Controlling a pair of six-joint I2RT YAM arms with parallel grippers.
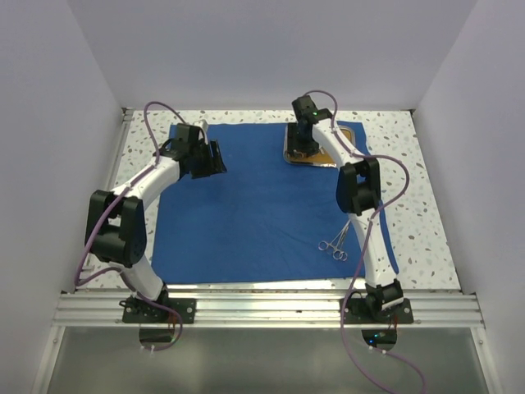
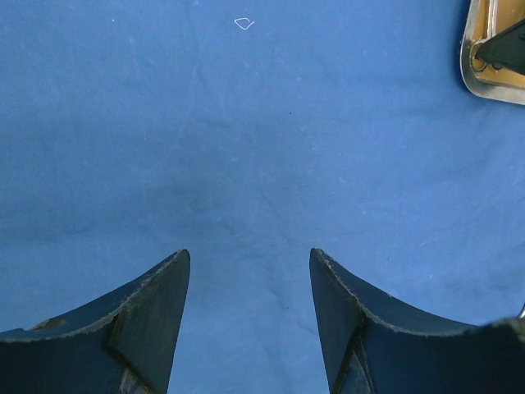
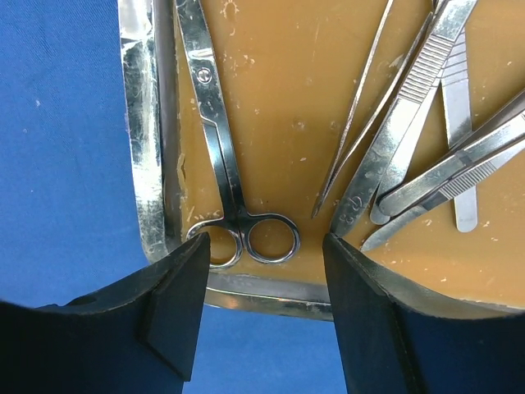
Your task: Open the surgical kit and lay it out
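The metal tray with orange base (image 1: 332, 136) sits at the back right of the blue cloth (image 1: 246, 213). In the right wrist view it holds scissors (image 3: 216, 148) along its left side and several tweezers (image 3: 402, 115). My right gripper is part open over the scissors' finger rings, low at the tray's near left corner; whether it touches them I cannot tell. My left gripper is open over bare cloth at the left back, with the tray at the upper right of its view.
Several clamp-like ringed instruments (image 1: 335, 246) lie at the cloth's front right. The middle and front left of the cloth are clear.
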